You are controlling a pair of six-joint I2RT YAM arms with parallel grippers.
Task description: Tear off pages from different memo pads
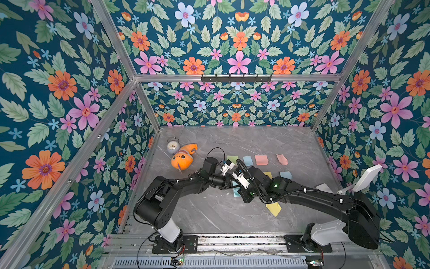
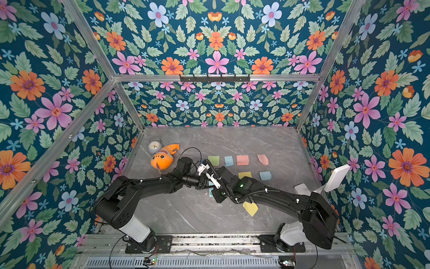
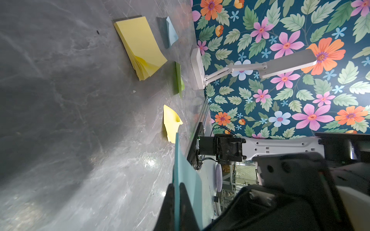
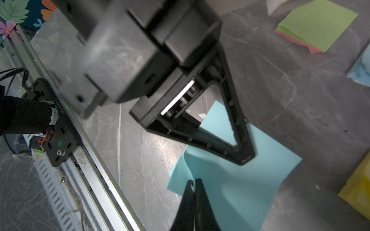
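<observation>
A light-blue memo paper (image 4: 231,188) lies below both grippers at the middle of the table. In the right wrist view, my right gripper is shut on a creased part of it near one edge. My left gripper is also shut on light-blue paper (image 3: 192,177), which stands edge-on between its fingers in the left wrist view. One left finger (image 4: 246,154) shows across the paper's face. Whether the two grippers hold separate layers cannot be told. Both top views show the arms meeting over the paper, covering most of it.
Beside it lie a yellow pad (image 3: 140,44) and a curled yellow sheet (image 1: 274,209). Behind are a green pad (image 1: 232,159), a blue pad (image 1: 247,161), a pink pad (image 1: 261,159) and a curled pink sheet (image 1: 281,159). An orange toy (image 1: 182,157) and clock (image 1: 173,145) stand at back left.
</observation>
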